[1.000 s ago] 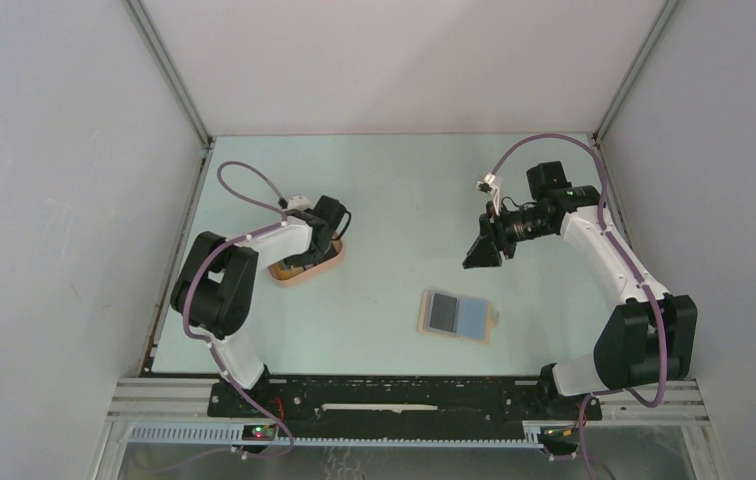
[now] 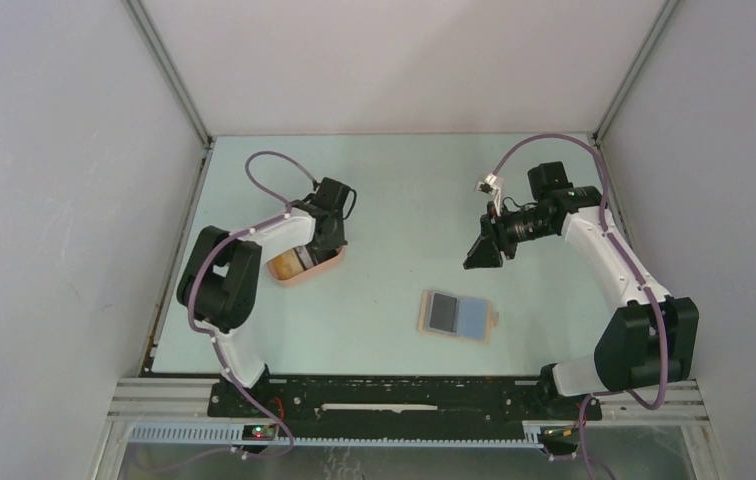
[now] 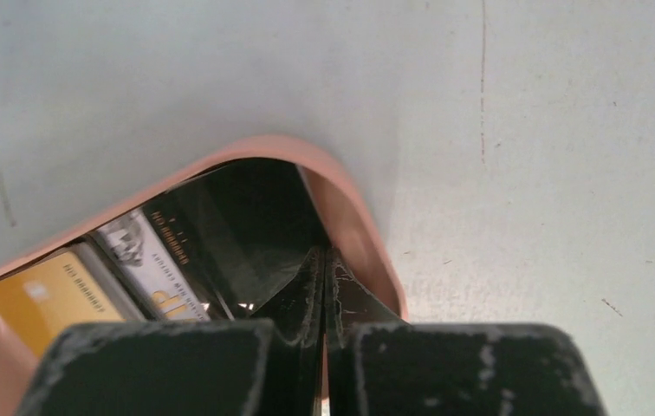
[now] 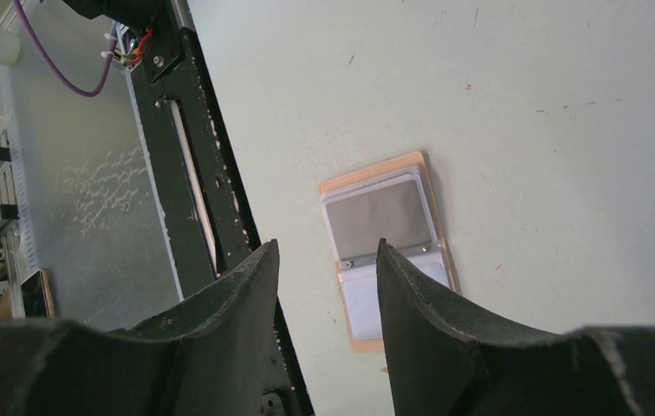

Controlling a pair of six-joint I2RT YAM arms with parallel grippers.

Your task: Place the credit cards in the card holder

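A pink oval tray (image 2: 294, 278) on the left holds several cards, among them a yellow card (image 3: 47, 303), a white card (image 3: 151, 260) and a black card (image 3: 233, 221). My left gripper is shut at the tray's right end, its tips low at the black card's edge; nothing shows between its fingers. The card holder (image 2: 459, 315), a flat board with grey and blue compartments, lies front centre; in the right wrist view it (image 4: 385, 225) sits below my right gripper, which is open and empty over the table.
The middle and back of the table (image 2: 404, 200) are clear. The black front rail (image 2: 404, 395) runs along the near edge, with walls at both sides and behind.
My left gripper has shifted about over the tray, most lately rightward to the tray's right end. The right arm is nearly still.
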